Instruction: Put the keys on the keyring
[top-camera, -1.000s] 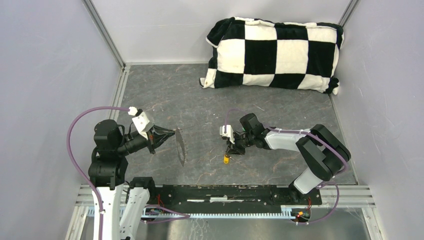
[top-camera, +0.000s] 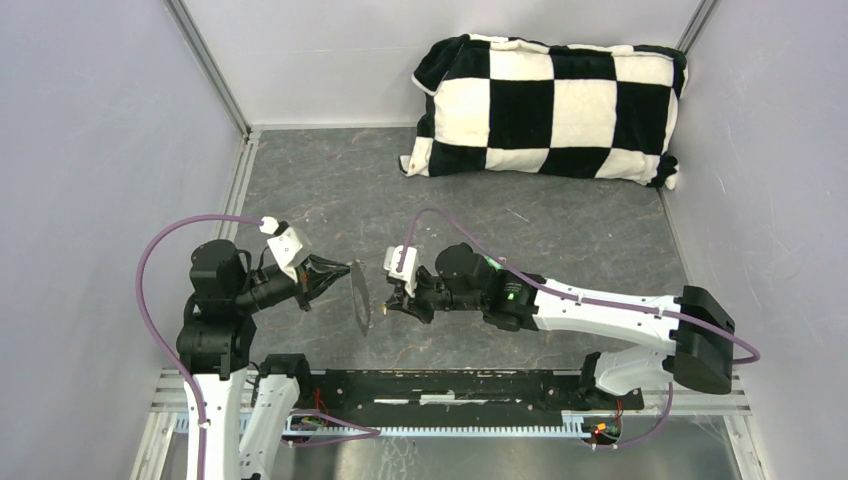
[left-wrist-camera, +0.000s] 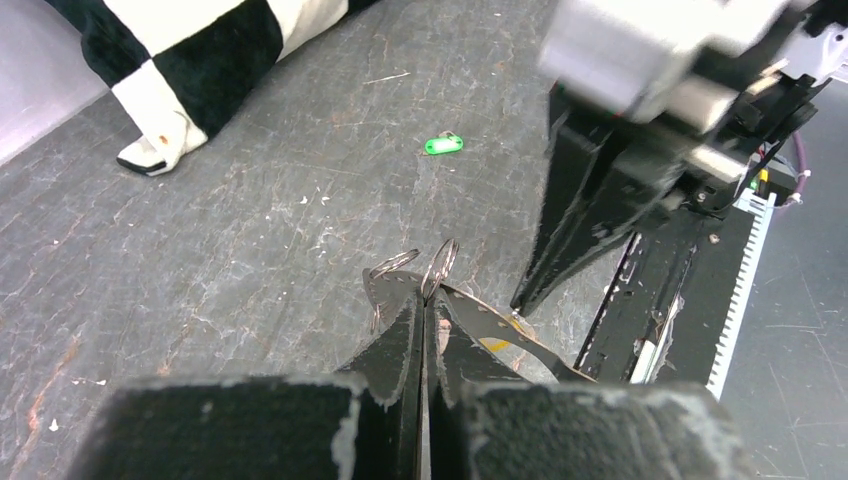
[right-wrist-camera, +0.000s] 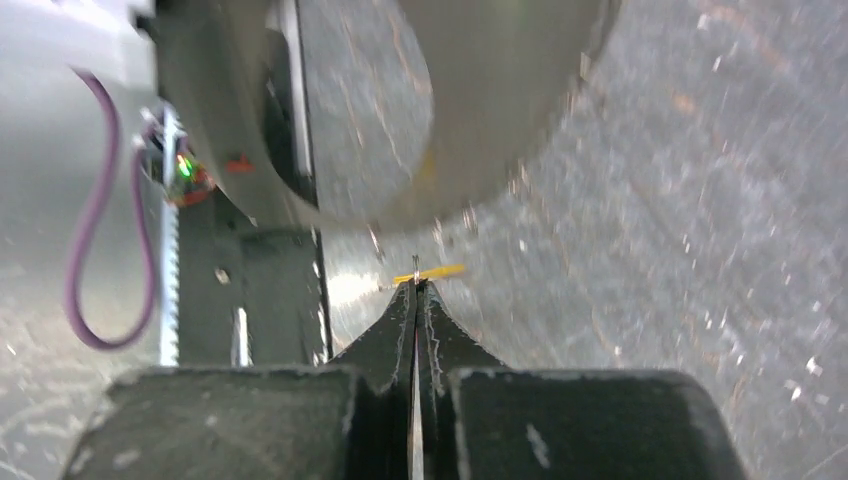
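My left gripper (top-camera: 348, 267) is shut on the thin metal keyring (left-wrist-camera: 441, 266) at its tips. From that ring hangs a flat dark grey plate (top-camera: 360, 297) with a large round hole and another small ring (left-wrist-camera: 395, 262) at its upper end. My right gripper (top-camera: 388, 306), just right of the plate, is shut on the small metal ring of a yellow tag (right-wrist-camera: 440, 271). This tag appears edge-on in the right wrist view, and the plate partly hides it in the left wrist view. Both things stay apart in the top view. On the floor lies a green tag (left-wrist-camera: 443, 145).
A black-and-white checkered cloth (top-camera: 553, 108) lies along the back wall. The right forearm (top-camera: 600, 308) stretches over the floor near the green tag. Bare grey floor (top-camera: 330, 190) is free behind the grippers. A black rail (top-camera: 470, 385) runs along the front.
My right gripper has moved left with the yellow tag, from the middle of the floor to close beside the plate. The tag now shows less from above. The left arm has barely moved.
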